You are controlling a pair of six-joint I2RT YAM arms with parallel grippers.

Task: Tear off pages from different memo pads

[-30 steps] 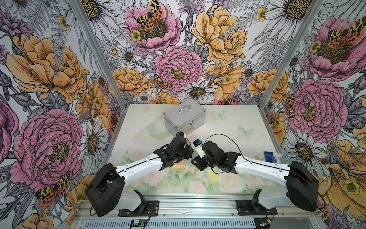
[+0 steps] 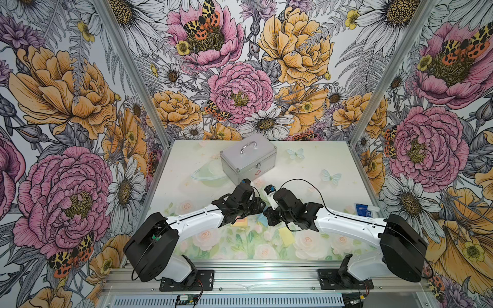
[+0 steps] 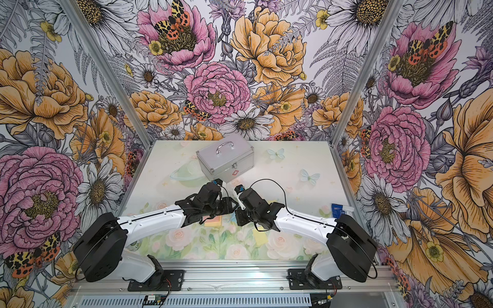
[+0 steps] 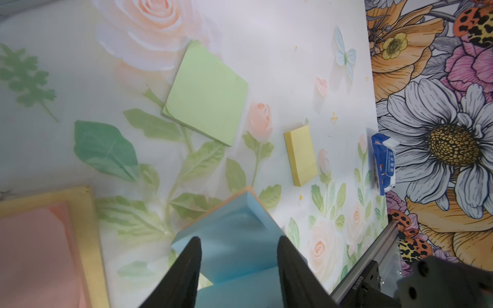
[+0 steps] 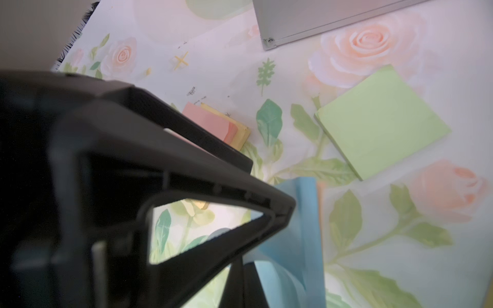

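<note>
A blue pad (image 4: 226, 236) with a bent top sheet lies below both grippers. My left gripper hangs open over it, its fingers either side of the blue paper. My right gripper is shut at the blue sheet (image 5: 303, 241), which curls up beside its fingers; whether paper is between them is unclear. A pink pad on a yellow one (image 4: 36, 251) lies to the left in the left wrist view, a green pad (image 4: 205, 92) behind, and a yellow pad (image 4: 300, 154) to the right.
A silver case (image 2: 248, 159) stands behind the grippers. A blue packet (image 2: 363, 210) lies at the right edge. The back corners of the table are clear. Both arms are close together at the centre.
My left arm has shifted slightly right in the last second. My right gripper has moved slightly, and more blue paper shows between the arms.
</note>
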